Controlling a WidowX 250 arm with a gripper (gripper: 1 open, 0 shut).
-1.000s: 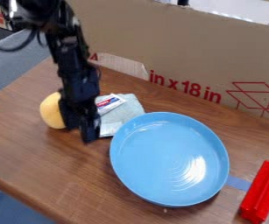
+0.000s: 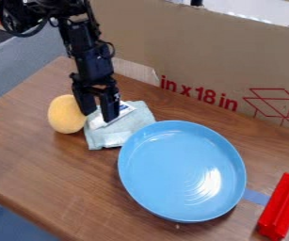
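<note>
My black gripper [image 2: 96, 111] reaches down from the top left, its fingers open over a folded pale grey-blue cloth [image 2: 109, 136] and a small white tube [image 2: 117, 118] lying on it. A yellow rounded object [image 2: 64, 115] sits just left of the gripper. Whether the fingertips touch the cloth or tube I cannot tell.
A light blue plate [image 2: 181, 169] fills the right middle of the wooden table. A red tray-like piece [image 2: 280, 205] lies at the right edge. A cardboard wall [image 2: 216, 61] stands along the back. The left front of the table is bare.
My gripper has moved up and back from in front of the cloth to over it, uncovering more of the yellow object and the cloth's lower part.
</note>
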